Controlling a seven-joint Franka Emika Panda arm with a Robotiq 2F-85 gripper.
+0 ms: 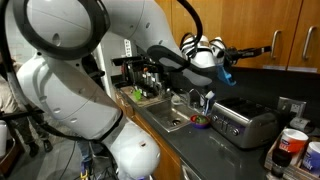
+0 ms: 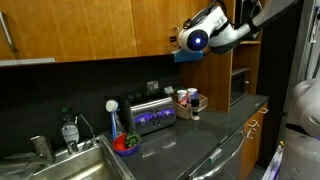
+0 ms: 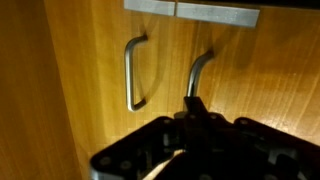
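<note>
Two metal bar handles are on the wooden upper cabinet doors: a left handle (image 3: 129, 75) and a right handle (image 3: 196, 72) in the wrist view. My gripper comes up from the bottom of that view, its fingertips together at the lower part of the right handle, covering its end. Whether they touch the bar cannot be told. In exterior view 1 the gripper (image 1: 269, 49) reaches level towards the cabinet doors (image 1: 245, 25), its tip just left of the nearer handle (image 1: 277, 44). It looks shut, with nothing visible between its fingers. Both doors appear closed.
Below the arm, a silver toaster (image 1: 240, 125) stands on the dark counter (image 1: 215, 155). A wooden rack (image 1: 292, 160) with cups is at the right. The sink (image 2: 85, 163) and a colorful bowl (image 2: 126, 144) lie further left. Open counter lies in front of the toaster.
</note>
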